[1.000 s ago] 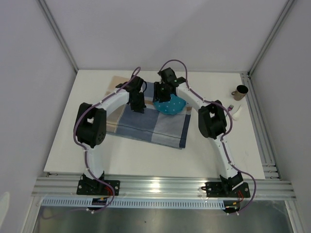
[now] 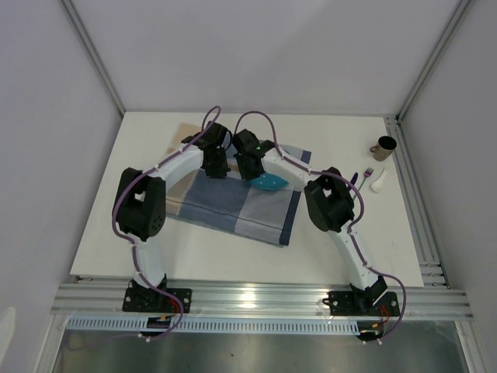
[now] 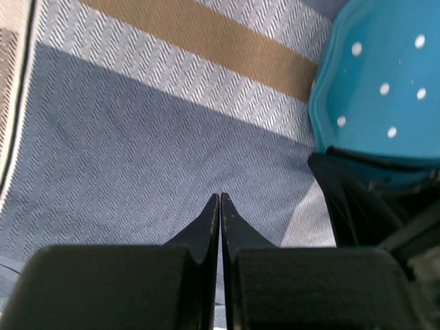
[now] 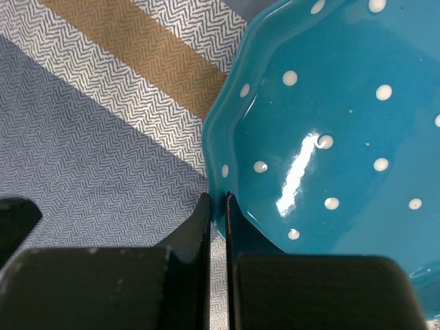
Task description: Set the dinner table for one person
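A teal dotted plate [image 2: 270,182] rests on the striped blue, tan and grey cloth [image 2: 221,208], partly hidden under the right arm in the top view. My right gripper is shut on the plate's left rim. Just left of it, my left gripper is shut over the cloth with nothing visible between its fingers. In the left wrist view the plate [image 3: 378,82] fills the upper right, beside the dark body of the right gripper.
At the table's right stand a brown mug [image 2: 382,149], a fork [image 2: 366,176], a white spoon [image 2: 379,181] and a dark utensil [image 2: 353,178]. The table's left side and front strip are clear.
My right gripper has moved left and toward the front with the plate, and the cloth's right part has shifted slightly that way too. The left arm has moved very little.
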